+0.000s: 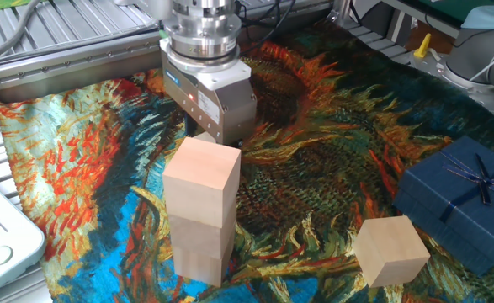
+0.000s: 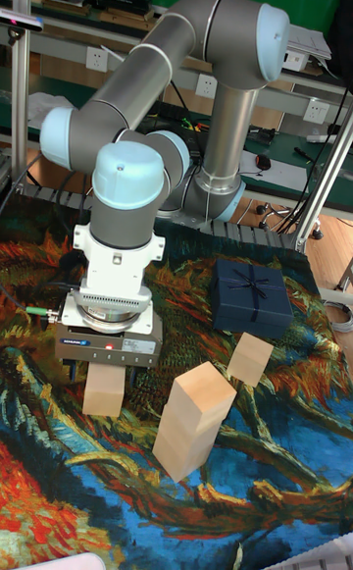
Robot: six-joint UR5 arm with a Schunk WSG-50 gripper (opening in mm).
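A tower of pale wooden blocks [image 1: 198,189] stands upright on the painted cloth. Just behind it, the gripper [image 2: 102,371] points down over another wooden block [image 2: 102,392], which rests on the cloth. In exterior view 3 its dark fingers [image 2: 71,369] straddle the top of that block, apparently with a gap, so the gripper looks open. The tower hides the fingertips and most of this block in exterior view 2. A separate wooden block [image 1: 391,251] lies to the tower's right.
A dark blue gift box [image 1: 465,198] with a ribbon bow sits at the right, beyond the lone block. Close beside the gripper, the tower [image 2: 193,415] is an obstacle. Cloth [image 1: 78,168] on the left of exterior view 2 is clear.
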